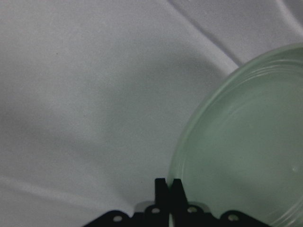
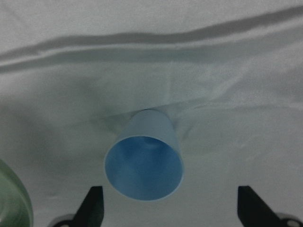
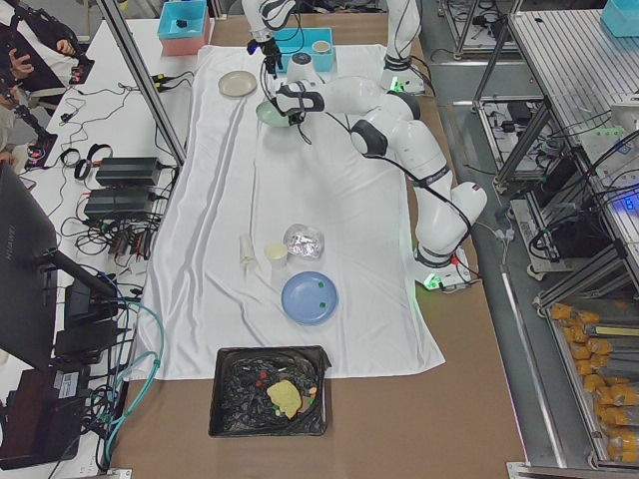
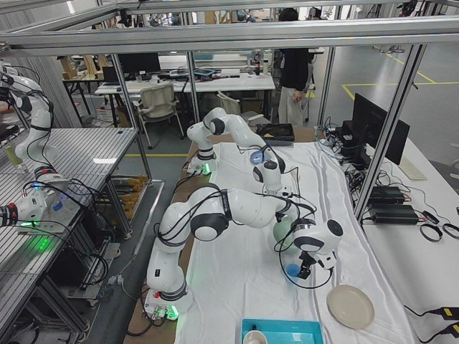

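A pale green plate (image 1: pixel 246 137) is held just above the white cloth; in the left wrist view my left gripper is at its near rim, fingertips together, with the rim between them. A blue cup (image 2: pixel 144 165) stands between the open fingers of my right gripper in the right wrist view, below them or just ahead; the green plate's edge shows beside it.
A beige plate (image 4: pixel 350 294) and a turquoise tray (image 4: pixel 282 325) with a white cup sit at one end of the cloth. A blue plate (image 3: pixel 310 297), foil bowl (image 3: pixel 304 241), small cups and a black tray (image 3: pixel 230 399) are at the other.
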